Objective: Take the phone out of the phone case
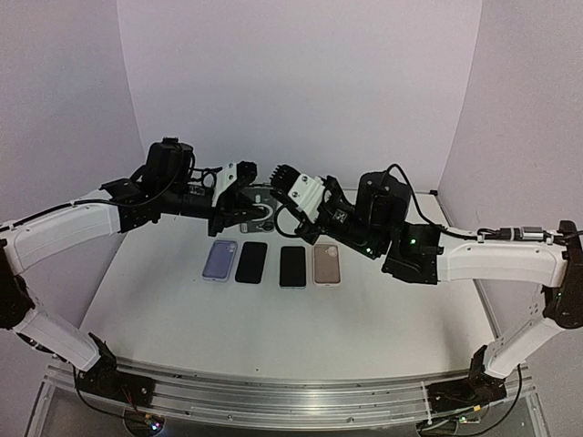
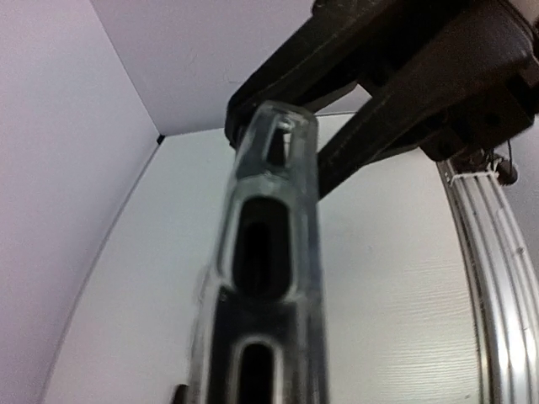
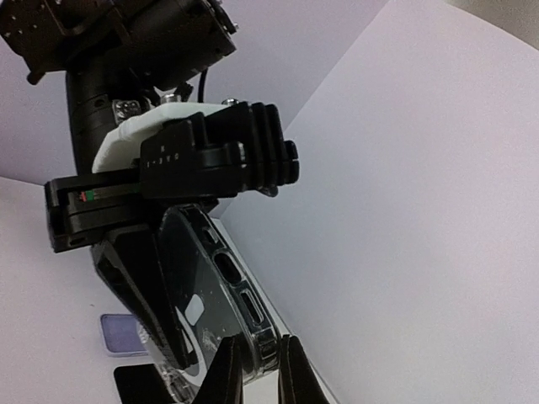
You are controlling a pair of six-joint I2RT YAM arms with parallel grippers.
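A clear phone case (image 3: 210, 286) with a white ring on its back is held up off the table. Dark material shows through its side cutouts in the left wrist view, where the case (image 2: 261, 252) stands nearly edge-on. My left gripper (image 1: 244, 213) is shut on it, one dark finger (image 3: 141, 286) lying over the back in the right wrist view. My right gripper has its fingers around the far end of the case, one on each side. Whether they press on it or merely straddle it is unclear.
On the white table below lie a purple case (image 1: 219, 260), two black phones side by side in the middle, and a pinkish case (image 1: 326, 264). The front of the table is clear, with a metal rail (image 1: 273, 396) beyond it.
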